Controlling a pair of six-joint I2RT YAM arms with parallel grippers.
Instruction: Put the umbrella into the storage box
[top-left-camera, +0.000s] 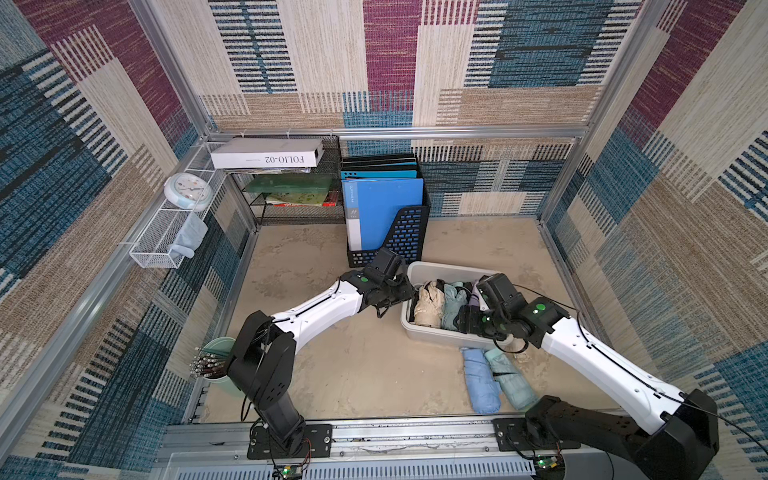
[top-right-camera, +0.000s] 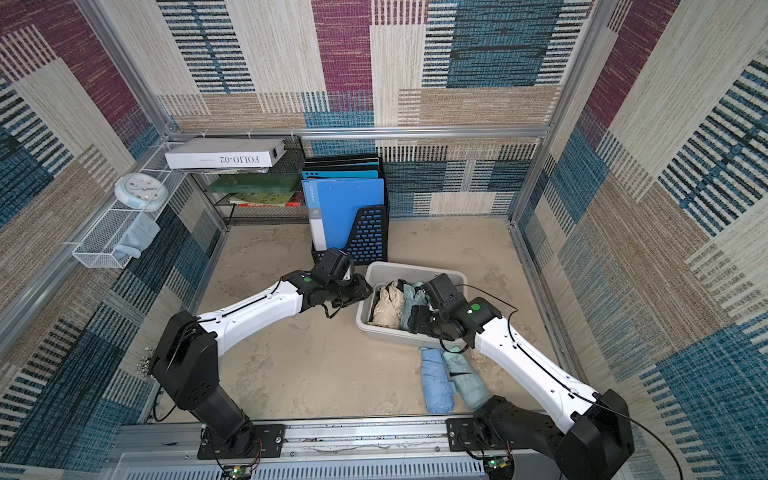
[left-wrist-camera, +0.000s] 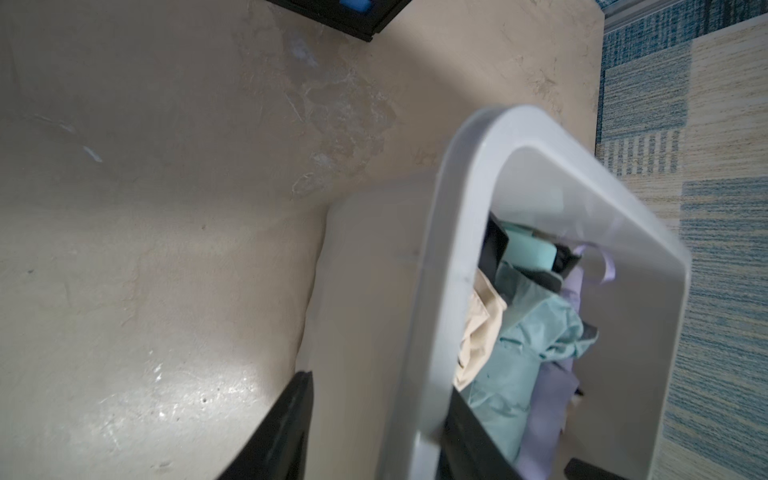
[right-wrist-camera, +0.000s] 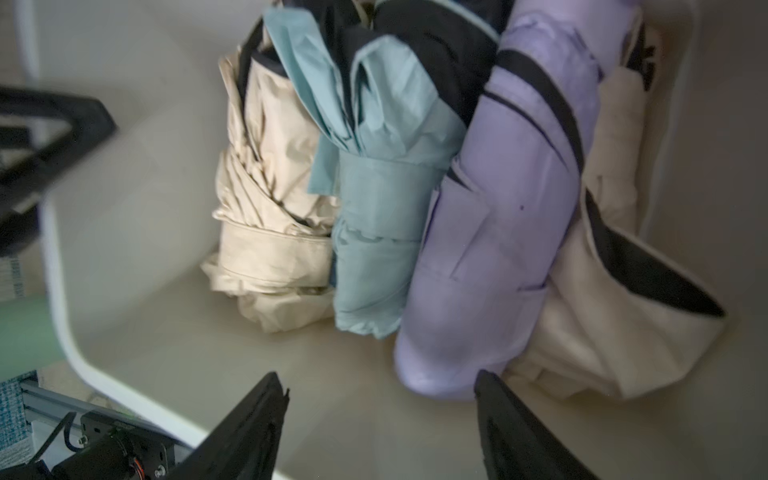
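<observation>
The pale storage box (top-left-camera: 440, 336) holds folded umbrellas: beige (right-wrist-camera: 272, 264), teal (right-wrist-camera: 380, 264), lilac (right-wrist-camera: 488, 264) and another beige one (right-wrist-camera: 616, 328). My left gripper is open at the box's left rim, fingers on either side of the wall. My right gripper stands apart-fingered over the box's front part, with nothing visible between its fingers. Outside, in front of the box, lie a blue umbrella (top-left-camera: 481, 380) and a teal one (top-left-camera: 516, 384); a beige one behind them is mostly hidden by the right arm.
A black file holder with blue folders (top-left-camera: 384, 212) stands behind the box. A green pen cup (top-left-camera: 224, 380) is at the far left. The table's left middle (top-left-camera: 336, 368) is clear.
</observation>
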